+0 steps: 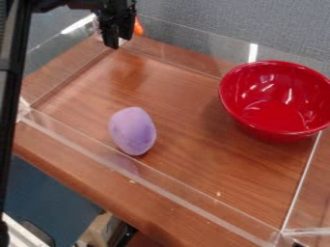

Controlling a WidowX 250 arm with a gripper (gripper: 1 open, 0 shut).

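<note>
My black gripper (114, 31) is at the top left of the camera view, low at the far left corner of the clear-walled tray, with a small orange object (137, 29) just right of it, partly hidden. Whether the fingers are open or shut is hard to tell. A purple oval object (133, 131) lies in the front middle of the tray, well apart from the gripper.
A large red bowl (276, 101) stands at the right of the tray. The wooden floor (168, 96) between bowl and gripper is clear. Clear low walls border the tray, with a grey wall behind.
</note>
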